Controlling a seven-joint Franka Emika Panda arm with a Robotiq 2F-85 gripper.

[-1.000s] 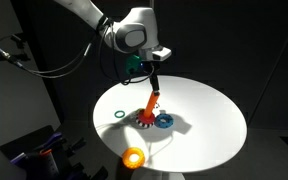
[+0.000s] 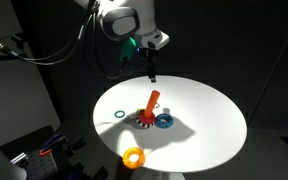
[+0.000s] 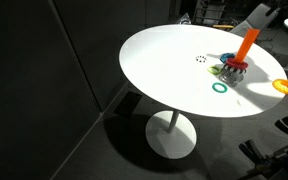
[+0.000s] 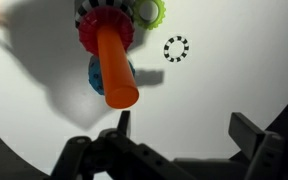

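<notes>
An orange post [image 4: 115, 65] stands on the table, leaning slightly in exterior view 1, with a spiky red ring [image 4: 107, 26] around its lower part. Beside it lies a blue ring [image 2: 164, 121], partly hidden behind the post in the wrist view. A thin teal ring [image 2: 120, 114] and a larger orange ring [image 2: 134, 157] lie apart from the post. My gripper is open above the table, its fingers wide apart and nothing between them. In the wrist view the post is up and left of the fingers, clear of both fingers.
A green ring [image 4: 149, 12] and a small black-and-white ring [image 4: 176, 48] lie near the post. The orange ring is close to the edge of the round white table [image 2: 209, 120]. Much of the tabletop is bare.
My gripper has risen a little, farther above the post's top. The post and rings have stayed in place.
</notes>
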